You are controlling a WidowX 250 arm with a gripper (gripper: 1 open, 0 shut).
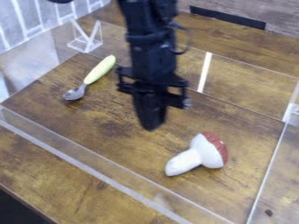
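A black robot gripper (149, 114) hangs over the middle of the wooden surface, motion-blurred, its fingertips pointing down and shut with nothing visible between them. To its lower right lies a toy mushroom (198, 156) with a white stem and a red-and-white cap, apart from the gripper. At the upper left a spoon (75, 92) with a pale yellow-green handle (100, 70) lies on the wood.
Clear plastic walls (93, 168) edge the wooden work area (117, 140). A small clear plastic stand (86, 37) is at the back left. The wood left of the mushroom is bare.
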